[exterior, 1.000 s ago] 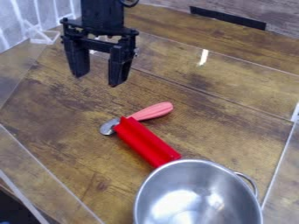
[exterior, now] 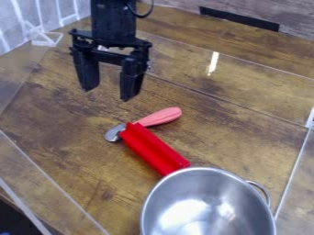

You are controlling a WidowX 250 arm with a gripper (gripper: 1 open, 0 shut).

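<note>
My black gripper (exterior: 106, 75) hangs open over the upper left of the wooden table, with nothing between its two fingers. Below it and to the right lie a red cylindrical object (exterior: 156, 151) and a pink-handled tool (exterior: 161, 117) with a small metal end, partly behind the red object. A steel bowl (exterior: 207, 211) with a side handle is at the bottom right, cut off by the frame's edge.
The table (exterior: 68, 138) is bare to the left and across the upper right. A thin pale strip (exterior: 214, 62) is on the back part. A white railing stands at the top left.
The gripper has shifted slightly to the right and down over the last second. The objects on the table have not moved.
</note>
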